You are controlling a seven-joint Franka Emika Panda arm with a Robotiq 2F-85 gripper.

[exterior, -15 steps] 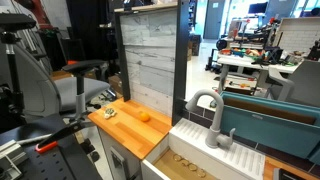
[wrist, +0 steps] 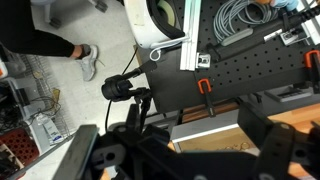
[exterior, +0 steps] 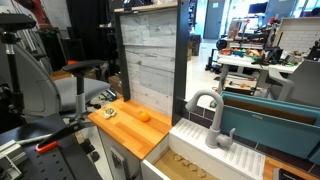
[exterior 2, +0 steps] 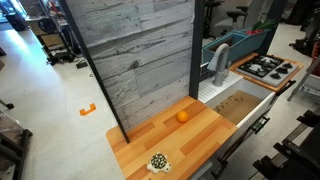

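Along the bottom of the wrist view, the dark fingers of my gripper stand wide apart, and nothing shows held between them. Beneath it are a dark perforated table top and a floor, away from the wooden counter (exterior 2: 205, 130). On that counter rests a small round orange object (exterior: 144, 115), seen again as an orange spot (exterior 2: 183, 115) in exterior view 2. A small white toy turtle with a dark-spotted shell (exterior 2: 158, 162) lies near the counter's end. The gripper cannot be made out clearly in either exterior view.
A white sink (exterior: 160, 152) with a tall grey faucet (exterior: 216, 112) adjoins the counter. Beyond it is a stove top (exterior 2: 265, 67). A grey plank wall (exterior 2: 145, 70) backs the counter. Coiled cable (wrist: 240, 18) lies on the dark table.
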